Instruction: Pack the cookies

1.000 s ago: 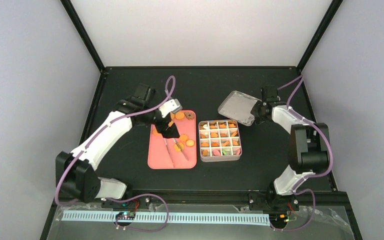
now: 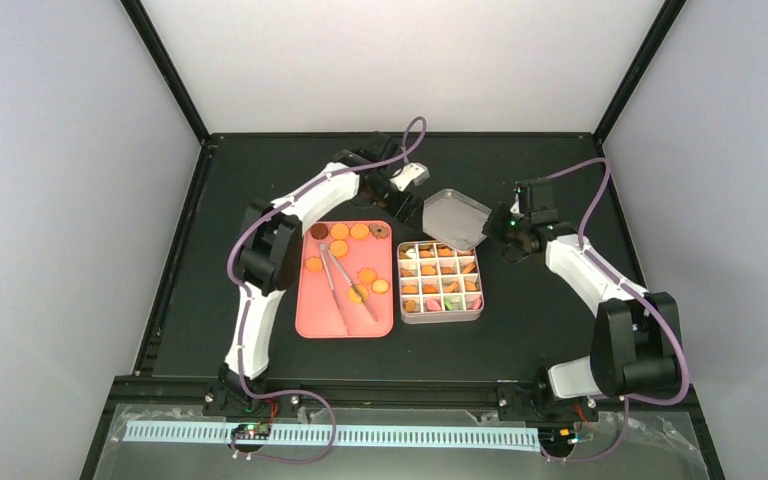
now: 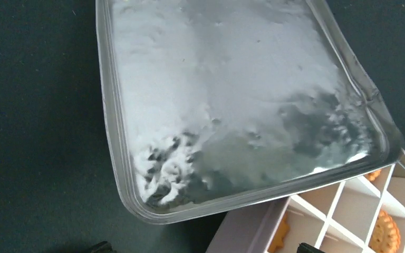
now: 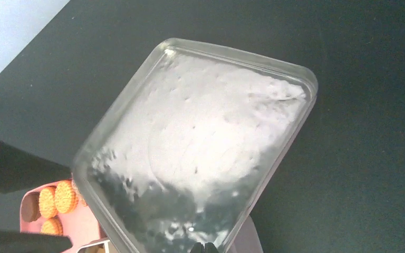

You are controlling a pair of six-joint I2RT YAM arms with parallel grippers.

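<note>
A silver metal lid (image 2: 457, 218) is at the back edge of the compartment box (image 2: 439, 316), overlapping it in the left wrist view. My right gripper (image 2: 493, 224) is shut at the lid's right side; its closed fingertips (image 4: 204, 247) meet the lid's near edge, the thin rim appearing pinched. Most compartments hold cookies (image 2: 428, 270). To the lid's left stands my left gripper (image 2: 414, 212), open and empty, its spread fingertips (image 3: 103, 246) low in its own view with the lid (image 3: 227, 105) ahead of them.
Left of the box lies a pink tray (image 2: 312, 318) with several loose cookies (image 2: 359, 231) and metal tongs (image 2: 334, 290) on it. Table (image 2: 540, 310) to the right of the box and in front is clear.
The left arm has swung from over the pink tray back and right to the lid's side. With the right gripper at its edge, the lid has shifted left and turned.
</note>
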